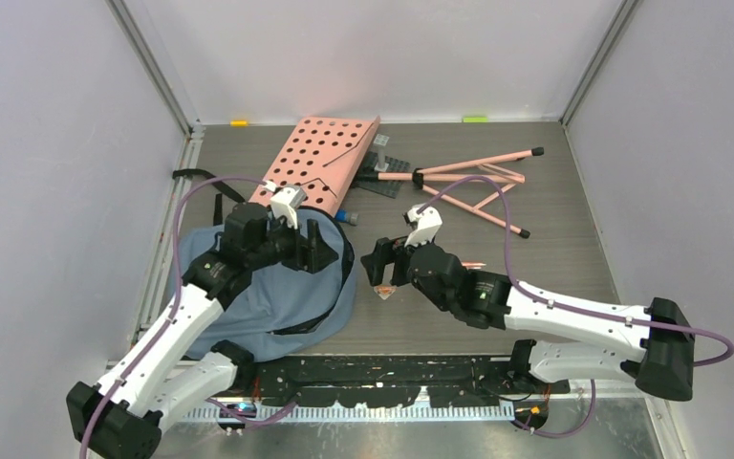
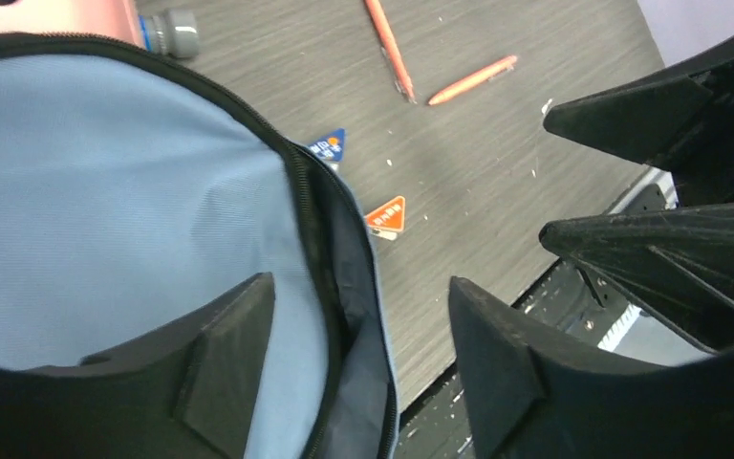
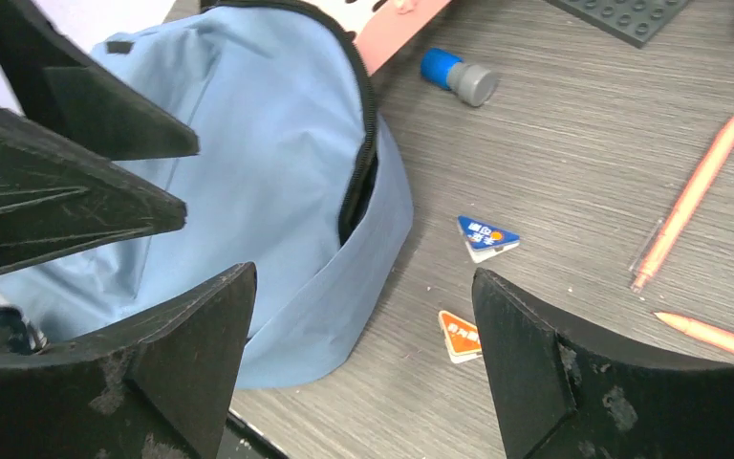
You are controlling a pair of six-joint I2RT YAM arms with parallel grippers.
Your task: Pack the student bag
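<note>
The light blue bag (image 1: 268,287) lies on the left of the board, its dark zipper edge along the right side, as both wrist views (image 2: 153,220) show. My left gripper (image 1: 313,249) hangs over the bag, apparently open, with nothing seen between its fingers. My right gripper (image 1: 378,263) stands open just right of the bag, empty. Small blue (image 3: 485,234) and orange (image 3: 459,335) triangular pieces, an orange pen (image 3: 688,196) and a second orange stick (image 3: 717,335) lie on the board beside the bag.
A pink perforated board (image 1: 311,153) lies behind the bag, with a blue-capped cylinder (image 3: 454,76) and a dark plate (image 3: 612,14) near it. A pink folded stand (image 1: 468,201) fills the back right. The front right of the board lies beneath my right arm.
</note>
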